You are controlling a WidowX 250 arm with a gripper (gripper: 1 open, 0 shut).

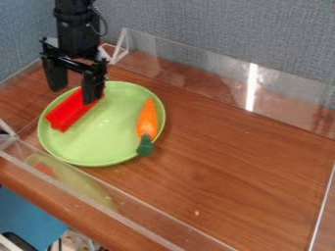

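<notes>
My black gripper point(76, 75) hangs open at the upper left, its fingers over the far part of a green plate point(108, 147). Beneath and just left of it, a red block point(69, 112) lies slanted on the plate. A toy carrot point(148, 123) with a dark green top lies on the plate's right side.
Bare wooden tabletop point(242, 176) fills the right. Clear low walls edge the table along the back and front left. A clear triangular brace point(116, 49) stands behind the arm at the back wall.
</notes>
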